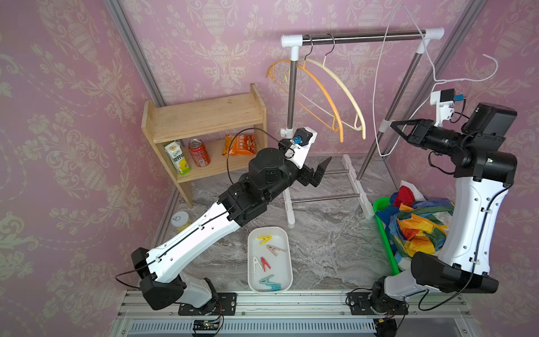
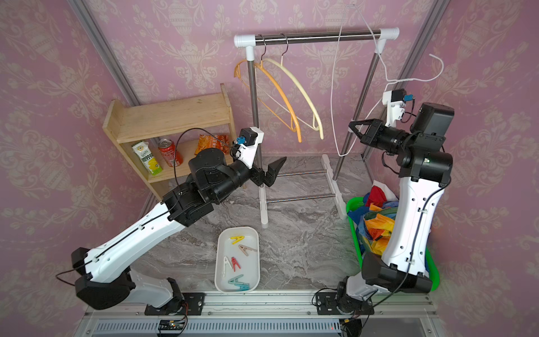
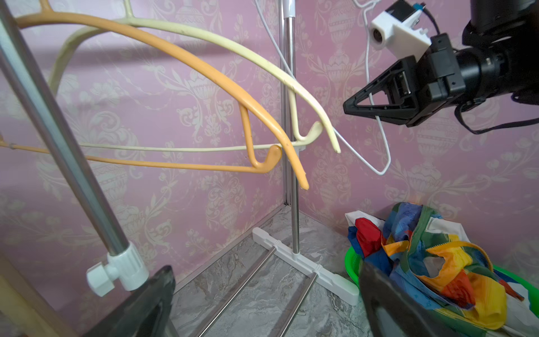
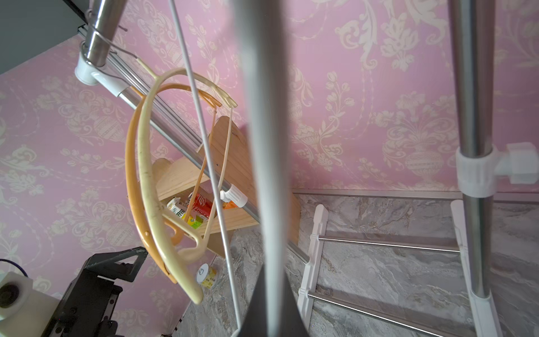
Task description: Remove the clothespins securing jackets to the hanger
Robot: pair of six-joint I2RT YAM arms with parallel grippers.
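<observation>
In the top left view my right gripper [image 1: 395,125] is shut on a bare white hanger [image 1: 466,79], held up beside the rack's right post and tilted. A blurred white bar of it crosses the right wrist view close to the lens. My left gripper stands open and empty, below and in front of the orange hanger [image 3: 213,73] and the cream hanger [image 3: 269,67]. Both hang bare from the rack bar. Several loose clothespins, yellow, brown, red, white and teal, lie in the white tray [image 1: 252,247]. Colourful clothes [image 1: 415,227] are heaped at the right.
The clothes fill a green basket [image 1: 386,247], partly hidden by my right arm. A wooden shelf [image 1: 202,115] with snacks and a can stands at left. The metal rack bar [image 1: 370,37] spans the back. Marble floor is clear between tray and basket.
</observation>
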